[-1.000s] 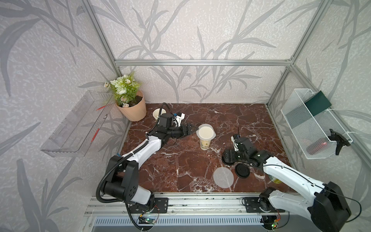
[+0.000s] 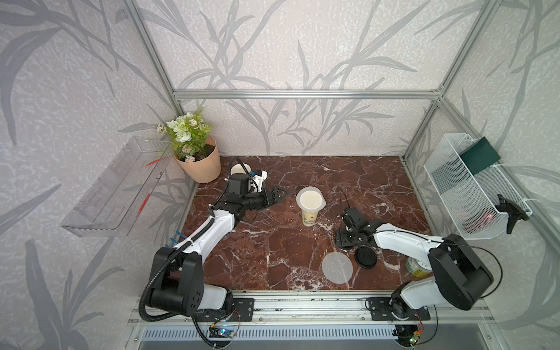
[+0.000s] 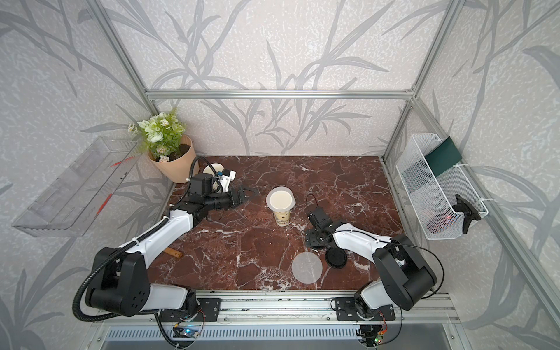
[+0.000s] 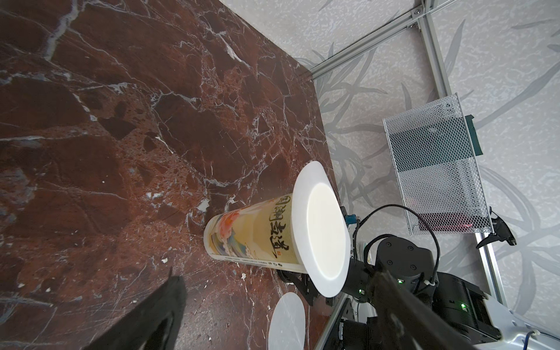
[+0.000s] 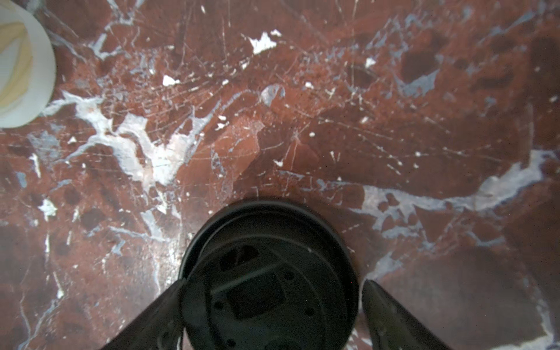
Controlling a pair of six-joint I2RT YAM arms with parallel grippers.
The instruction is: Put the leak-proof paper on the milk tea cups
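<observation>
The milk tea cup [image 2: 309,217] stands mid-table with a white sheet [image 4: 320,230] on its top. A translucent round sheet [image 2: 336,267] lies near the front edge. My left gripper [image 2: 271,196] is open, left of the cup, holding nothing. My right gripper [image 2: 343,237] is down at a black round lid [image 5: 262,213], its blurred fingers apart on either side of it; whether they touch it is unclear. A second black lid [image 2: 365,257] lies just to the right, nearer the front.
A potted plant [image 2: 198,166] stands at the back left, with a white container [image 3: 213,168] partly behind my left arm. A clear bin hangs on the left wall, a mesh basket [image 2: 460,192] on the right. The back middle and right of the table are clear.
My left gripper moved left, away from the cup. My right arm swung inward and its gripper came down over the black lid.
</observation>
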